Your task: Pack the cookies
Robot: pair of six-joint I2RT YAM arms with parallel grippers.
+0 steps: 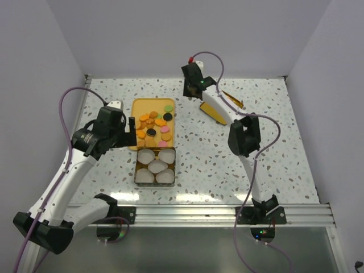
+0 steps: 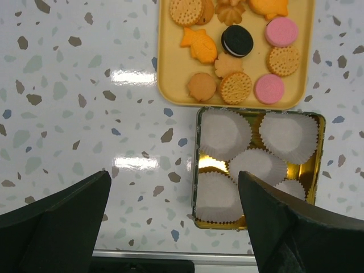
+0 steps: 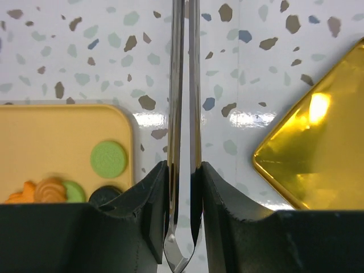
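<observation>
My right gripper is shut on the metal tongs; their two arms run close together, with nothing visible between them. It hangs over bare table between the yellow tray and the gold lid. The round green cookie lies on the tray, near a black cookie. In the left wrist view, my left gripper stands open and empty, with its right finger covering part of the gold tin. Empty white paper liners sit in that tin.
Pink cookies, fish-shaped cookies and round biscuits fill the tray's near half, which borders the tin. Wide clear speckled table lies right of centre. The front rail bounds it.
</observation>
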